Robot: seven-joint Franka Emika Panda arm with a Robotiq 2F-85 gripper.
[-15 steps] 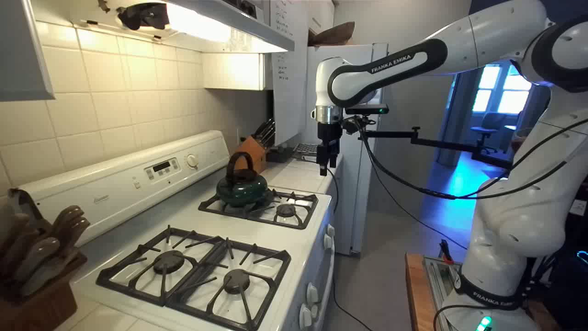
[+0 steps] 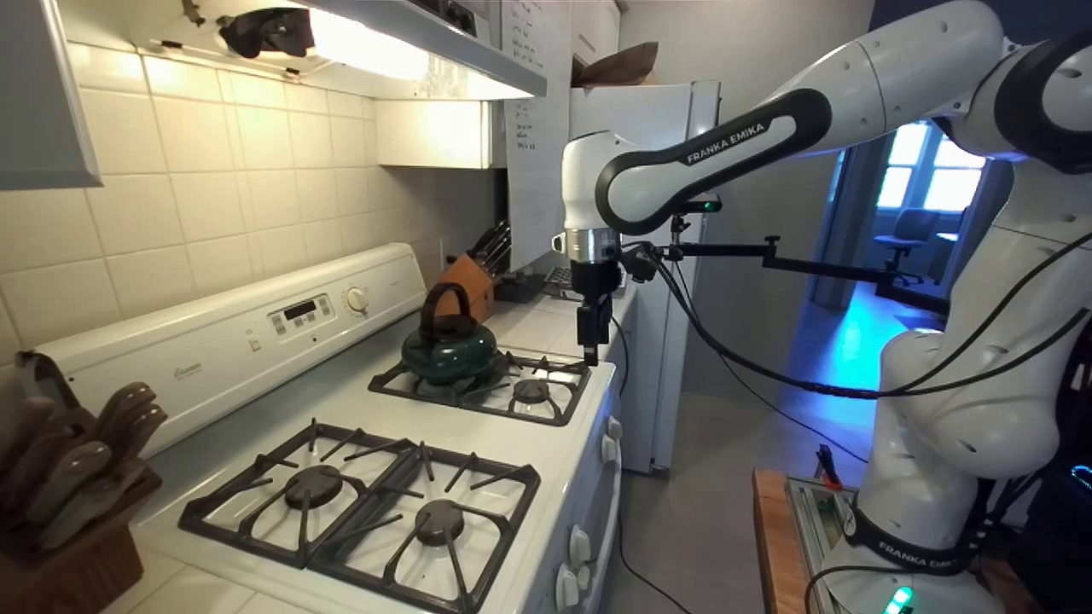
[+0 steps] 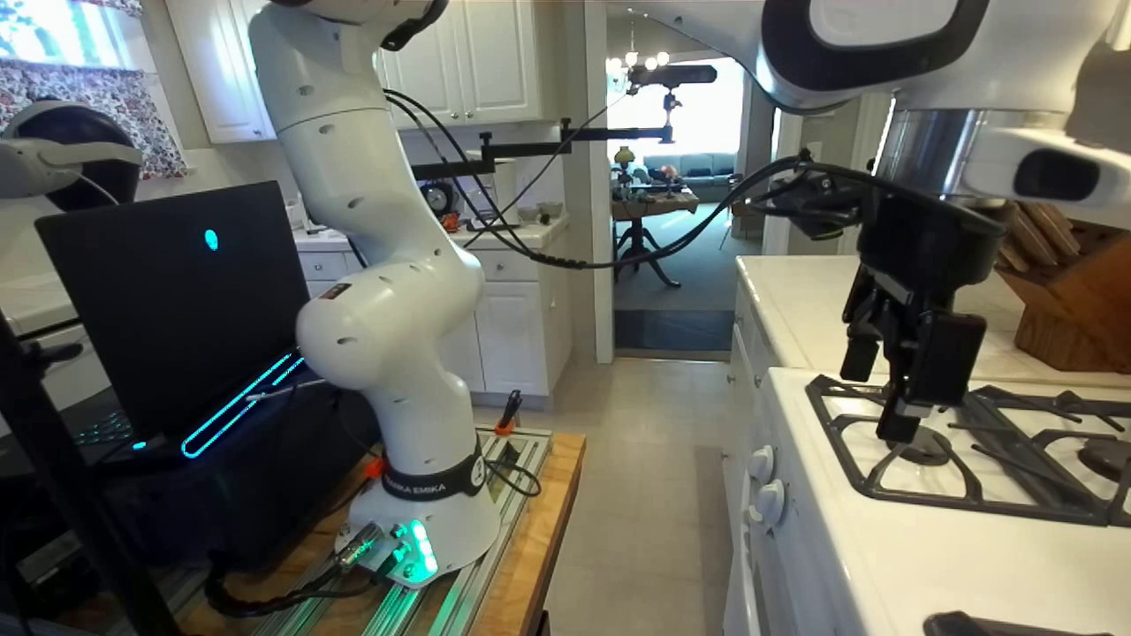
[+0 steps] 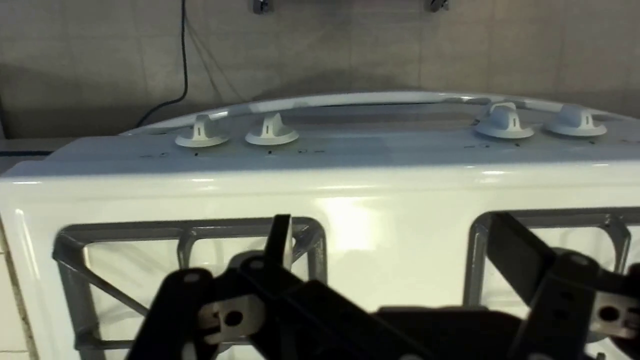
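Observation:
My gripper points down near the front edge of the white stove. From the wrist, the fingers are spread wide, so the gripper is open with only bare stovetop showing between them. Exterior view 2 also has the gripper with a gap between its fingers, in front of a burner grate. A dark green kettle with an arched handle sits on the far grate, toward the back panel; the wrist view does not include it.
White knobs line the stove's front, with the oven handle beyond them. The near grate is empty. Knife blocks stand at the near left and behind the kettle. A cable lies on the floor.
In exterior view 1 my gripper has come down and shifted left, closer to the stove's front edge. The kettle and grates look unmoved.

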